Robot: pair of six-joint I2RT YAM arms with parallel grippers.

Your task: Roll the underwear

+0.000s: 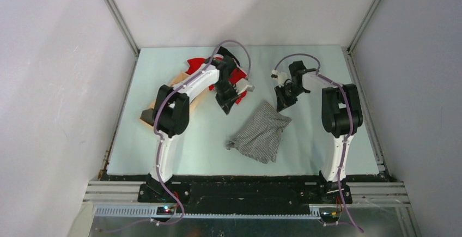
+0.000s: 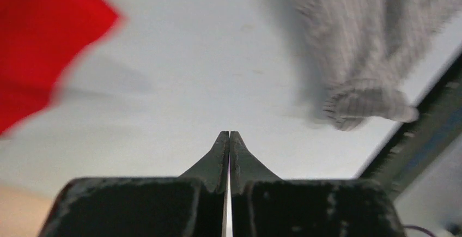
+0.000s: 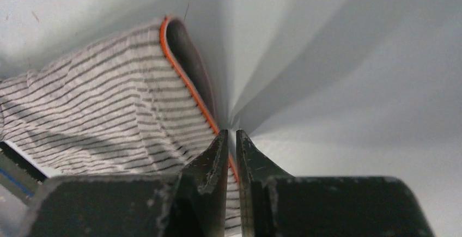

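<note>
The grey striped underwear (image 1: pixel 259 133) lies spread on the table, its bunched corner (image 2: pixel 368 103) curled up at the near left. My left gripper is shut, its fingertips together and nothing between them. The bunched corner lies outside its fingers, up and to the right in the left wrist view. From above, the left gripper (image 1: pixel 226 111) is well beyond that corner. My right gripper is at the orange-trimmed edge (image 3: pixel 188 81), its fingertips nearly together. Trim and cloth show through the narrow gap; whether the cloth is pinched is unclear.
A red cloth (image 1: pixel 196 64) with black and white parts lies at the back, partly behind the left arm. A wooden box (image 1: pixel 197 99) with compartments is on the left, under that arm. Bare table (image 1: pixel 310 150) extends right of the underwear.
</note>
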